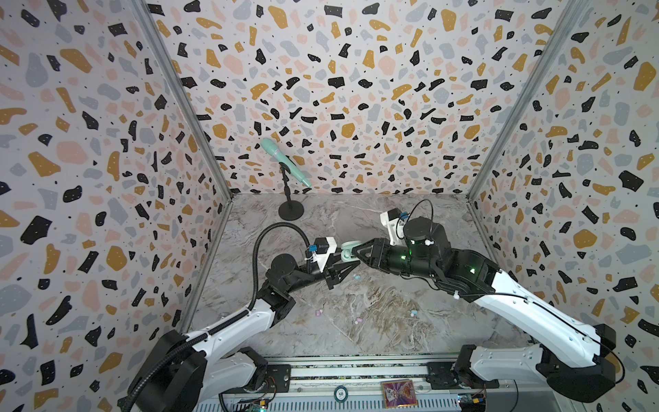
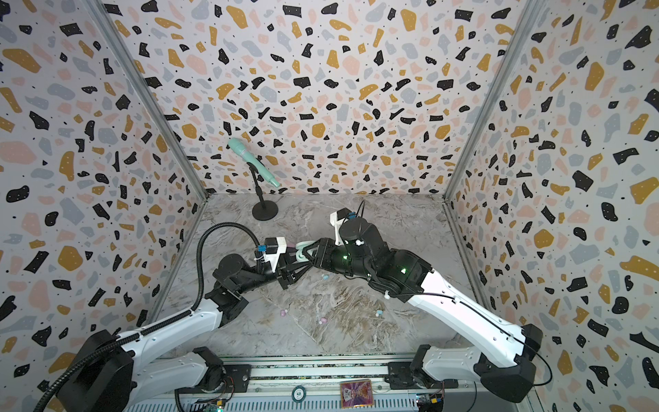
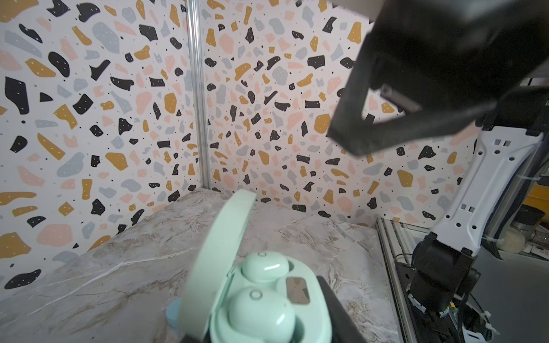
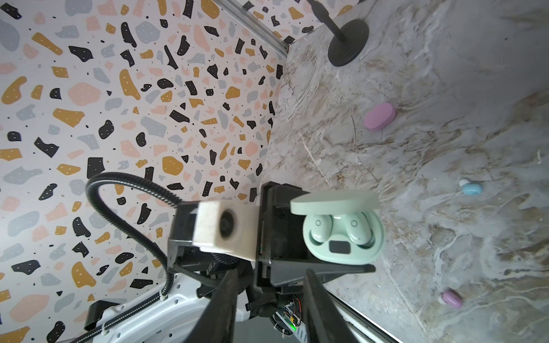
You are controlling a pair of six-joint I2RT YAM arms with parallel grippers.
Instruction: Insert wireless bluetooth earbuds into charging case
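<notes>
A mint-green charging case [image 4: 321, 247] is clamped above the table by my left gripper [image 1: 343, 259], its lid [image 3: 216, 265] raised. Two mint earbuds, one nearer [image 3: 260, 315] and one farther [image 3: 265, 265], sit in its sockets, side by side; whether they are fully pressed down I cannot tell. A dark contact patch lies beside them. My right gripper stands apart from the case, open, with nothing between its fingers. In the left wrist view its blurred black finger [image 3: 366, 134] hangs above and to the right of the case.
On the marble table lie a pink case [image 4: 379, 116], a blue earbud [image 4: 471, 188], a pink earbud [image 4: 451, 299] and, partly hidden, a blue object [image 3: 173, 312]. At the back left, a mint microphone [image 1: 285, 161] rests on a black stand [image 1: 291, 210]. The table's right side is mostly clear.
</notes>
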